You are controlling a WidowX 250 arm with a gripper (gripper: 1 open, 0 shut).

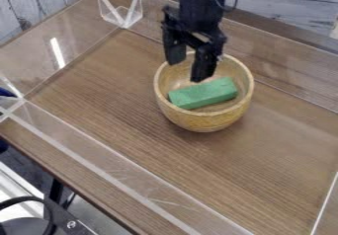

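Observation:
A black robot gripper (191, 51) hangs from the top centre over the back half of a round wooden bowl (201, 118). Its fingers point down and are apart, with nothing seen held between them. In the bowl lies a green block (204, 93), set diagonally toward the back right.
The wooden table (119, 160) is mostly clear. A small white wire-like or clear object (122, 10) stands at the back left. Black cables (34, 219) lie at the lower left corner, and a plank wall runs along the back.

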